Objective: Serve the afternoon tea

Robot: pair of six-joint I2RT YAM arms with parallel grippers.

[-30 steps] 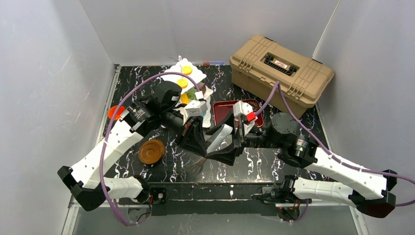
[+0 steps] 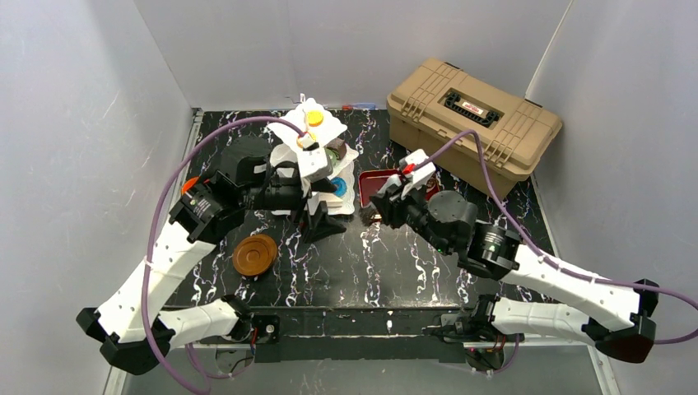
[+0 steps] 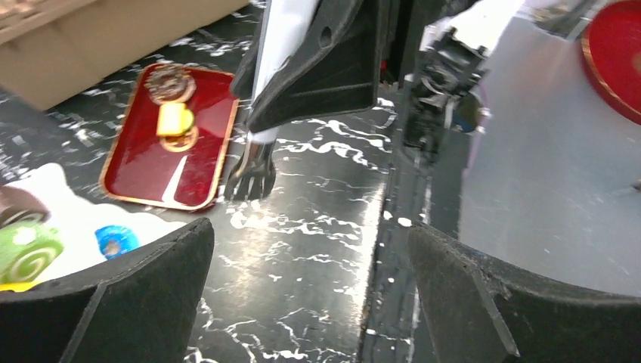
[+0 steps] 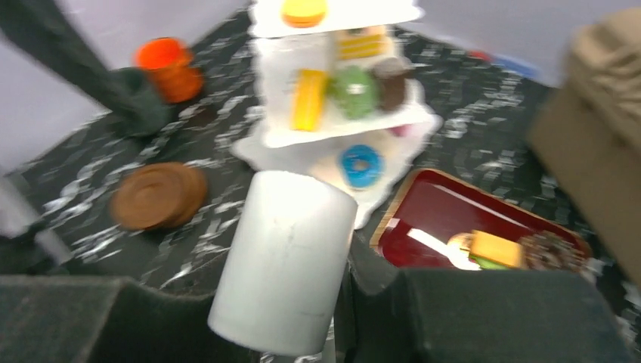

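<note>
My right gripper [image 2: 384, 197] holds a white-handled utensil with a dark slotted head [image 3: 251, 172]; its white handle [image 4: 283, 261] rises between the fingers, shut on it. My left gripper [image 2: 317, 216] stands open and empty beside it, above the table. A white tiered stand [image 2: 327, 123] carries toy treats, including a blue donut [image 4: 361, 164]. The red gold-rimmed tray [image 3: 213, 155] holds a yellow piece [image 3: 171, 121] and round pastries.
A tan case [image 2: 473, 123] fills the back right. A brown round plate [image 2: 254, 255] lies front left; orange cups [image 4: 171, 72] stand at the left. The front centre table is clear.
My left gripper has moved left, away from the utensil. My right gripper has shifted up and left with the utensil, parting from the left one.
</note>
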